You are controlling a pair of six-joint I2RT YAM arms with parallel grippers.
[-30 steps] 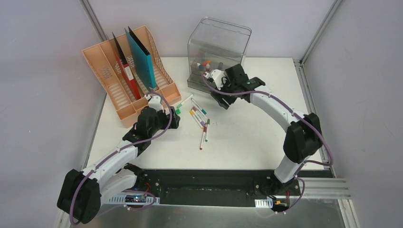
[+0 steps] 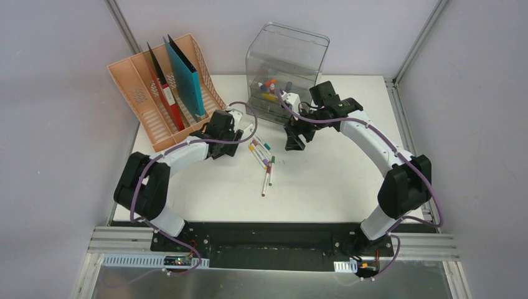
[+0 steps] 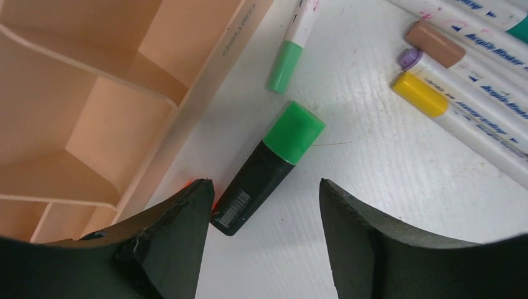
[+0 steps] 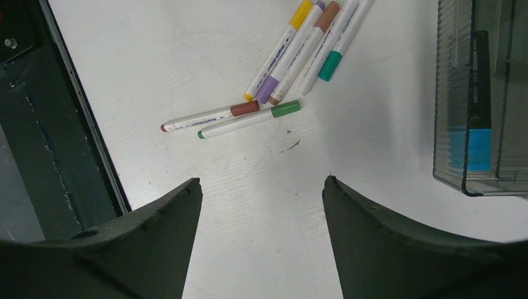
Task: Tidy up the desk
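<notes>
A black glue stick or marker with a green cap (image 3: 256,177) lies beside the peach organizer (image 3: 205,93), between the fingers of my open left gripper, which is above it. A small orange item behind it is mostly hidden. A green-capped marker (image 3: 288,62) lies just beyond. Several white markers with coloured caps (image 4: 289,53) lie in a group mid-desk, with a brown one (image 4: 205,117) and a dark green one (image 4: 249,121) nearer the front. My right gripper hangs open and empty over bare desk, right of the markers.
The peach organizer holds red (image 2: 171,103) and teal (image 2: 187,81) binders at back left. A clear drawer box (image 2: 286,43) with small items stands at back centre, a blue-and-black item (image 4: 479,99) inside. The desk's front and right are clear.
My left arm has moved right and toward the back, over the green-capped black stick. My right arm has shifted right and slightly forward, away from the clear box.
</notes>
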